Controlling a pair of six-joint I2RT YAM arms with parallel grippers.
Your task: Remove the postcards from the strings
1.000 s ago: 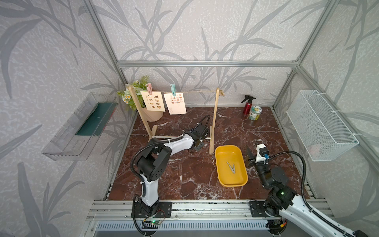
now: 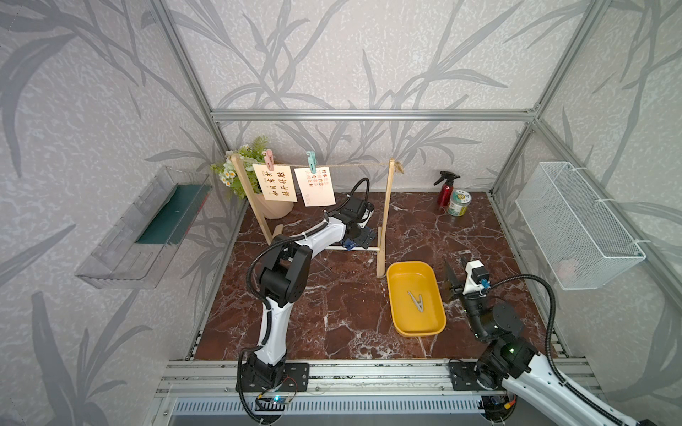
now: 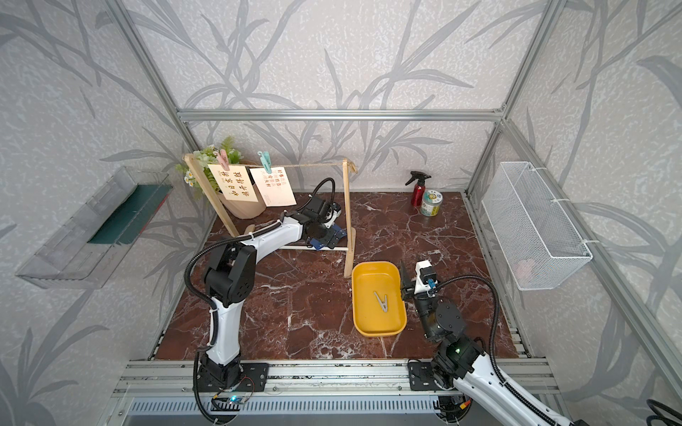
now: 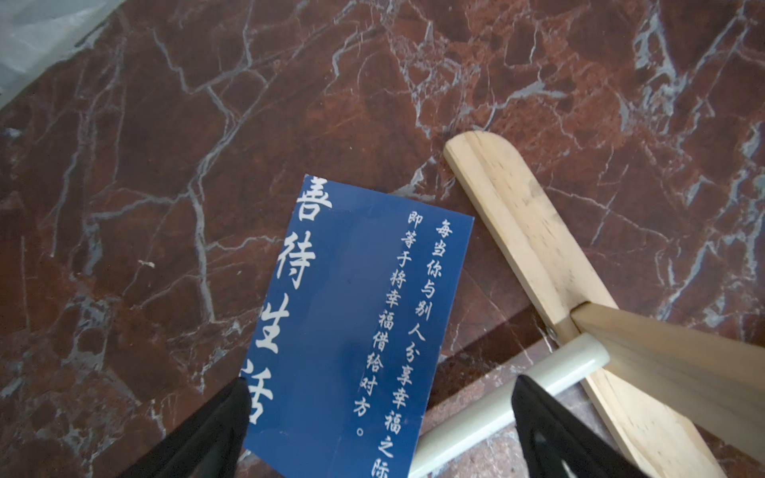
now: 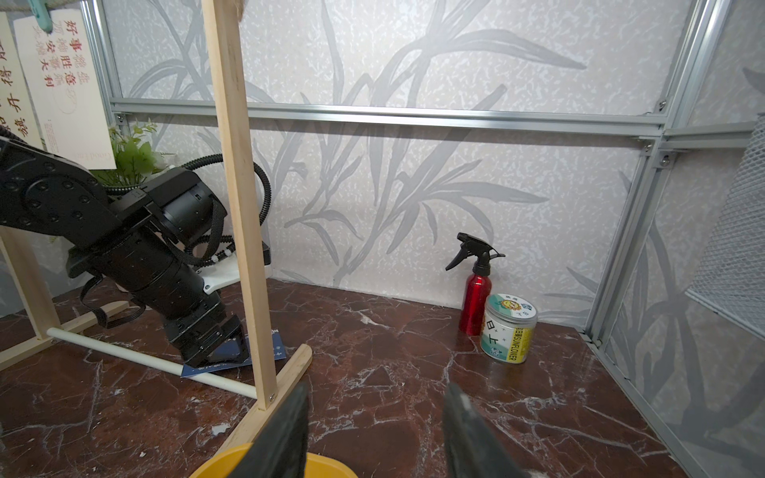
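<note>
Two cream postcards [image 2: 275,186] [image 2: 314,188] hang from the string under a pink clip [image 2: 269,160] and a teal clip [image 2: 312,162]. A blue postcard [image 4: 348,318] lies at the foot of the wooden rack [image 4: 506,195], partly across its white bottom bar. My left gripper hangs over this card, open, fingers either side, nothing gripped. My right gripper is at the front right beside the yellow tray, fingers apart and empty.
The yellow tray [image 2: 396,319] holds a grey clip [image 2: 417,301]. A flowerpot [image 2: 277,209] stands behind the rack; a red spray bottle [image 2: 445,191] and tin [image 2: 459,206] stand back right. Baskets hang on both side walls.
My left gripper and arm have moved further back and up, over the blue postcard at the rack. The right arm has shifted very slightly.
</note>
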